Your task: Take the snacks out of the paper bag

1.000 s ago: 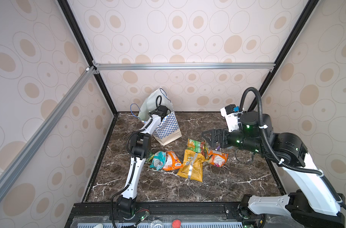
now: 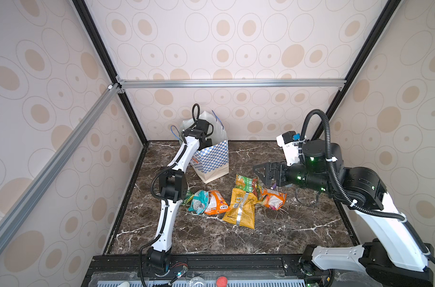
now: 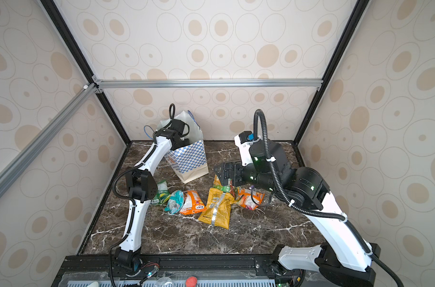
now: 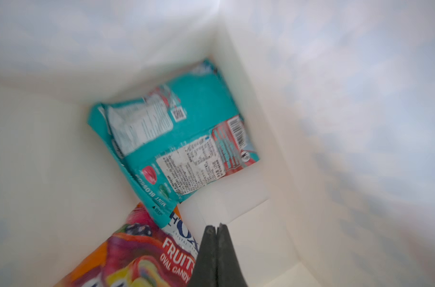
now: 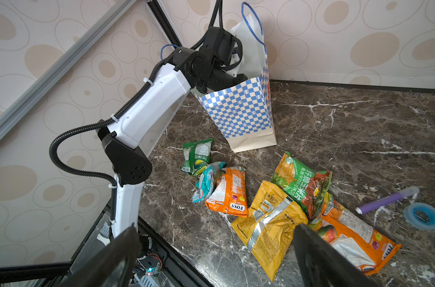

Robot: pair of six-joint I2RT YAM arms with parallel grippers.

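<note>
The blue-checked paper bag (image 2: 210, 160) stands at the back left, my left arm reaching into its top. Inside, my left gripper is shut, nothing seen between its fingers, above a teal snack bag (image 4: 188, 119) and a colourful fruit candy bag (image 4: 136, 253). On the table lie a green snack bag (image 5: 195, 155), a teal one (image 5: 207, 181), orange ones (image 5: 231, 191) (image 5: 358, 244), a yellow one (image 5: 267, 224) and a green-red one (image 5: 298, 181). My right gripper (image 2: 262, 172) hangs over the right-hand snacks, its fingers spread wide.
A purple marker (image 5: 384, 200) and a tape roll (image 5: 423, 215) lie at the right. Patterned walls enclose the table (image 2: 150, 229) on the sides and back. Bare table shows right of the paper bag and along the front.
My left gripper and forearm have risen and shifted slightly left, and the paper bag's top has straightened up. The right arm has not moved.
</note>
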